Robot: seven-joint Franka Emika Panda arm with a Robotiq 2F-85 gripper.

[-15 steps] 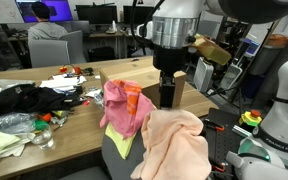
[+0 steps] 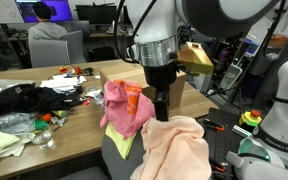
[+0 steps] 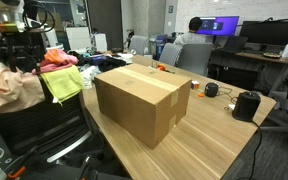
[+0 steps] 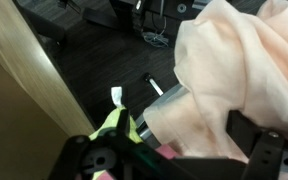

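Observation:
A pale peach cloth (image 2: 172,152) hangs at the front, draped over what looks like the chair. My gripper (image 2: 161,108) is just above its upper edge, pointing down. In the wrist view the gripper is open, its dark fingers wide apart. The peach cloth (image 4: 234,75) fills the right side of that view, behind and beside the right finger; whether they touch I cannot tell. Left of it hang a pink cloth (image 2: 124,107) and a yellow-green cloth (image 2: 117,138). In the second exterior view the peach cloth (image 3: 12,90) is at the far left.
A large cardboard box (image 3: 144,98) stands on the wooden table (image 3: 209,135), close to the hanging cloths. Dark clothes (image 2: 29,98) and clear plastic items (image 2: 22,124) cover the table's left part. Two black speakers (image 3: 211,89) and a small Rubik's cube (image 3: 246,105) stand beyond the box.
My gripper has come down slightly toward the peach cloth, and the wrist has turned a little. The cloths and box look the same.

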